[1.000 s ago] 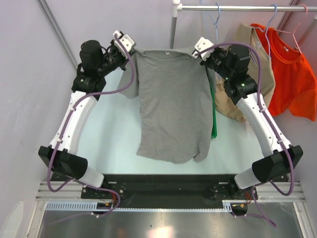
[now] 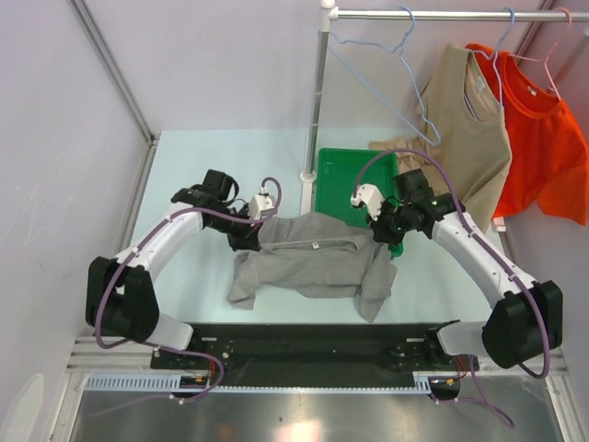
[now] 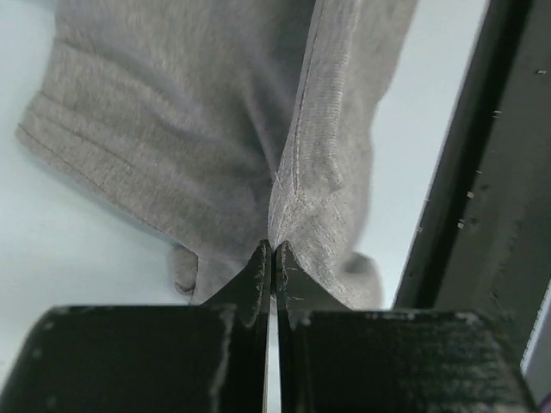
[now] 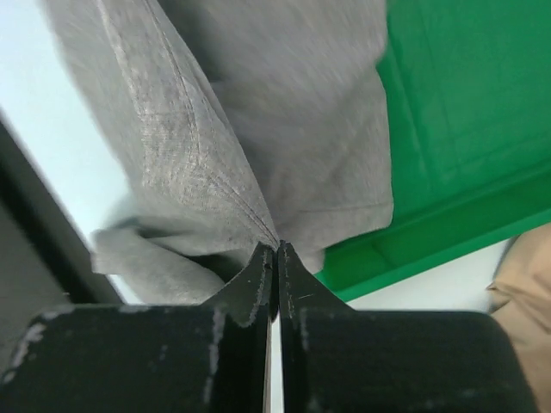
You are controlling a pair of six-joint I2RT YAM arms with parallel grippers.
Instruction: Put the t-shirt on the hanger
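Observation:
The grey t-shirt (image 2: 313, 262) lies bunched on the table, its collar band running crosswise between my grippers. My left gripper (image 2: 253, 235) is shut on the shirt at its left end; in the left wrist view a fold runs into the fingertips (image 3: 274, 249). My right gripper (image 2: 377, 235) is shut on the shirt's right end, beside the tray; in the right wrist view a fold (image 4: 207, 172) enters the fingertips. A blue hanger (image 2: 386, 92) hangs empty on the rail above.
A green tray (image 2: 340, 180) sits behind the shirt. Tan (image 2: 474, 157) and orange (image 2: 543, 138) shirts hang at the right. The table's left part is clear. A rail post (image 2: 308, 170) stands at the middle back.
Both grippers have come down from high up with the shirt, which was hanging spread between them and now lies folded in a heap on the table.

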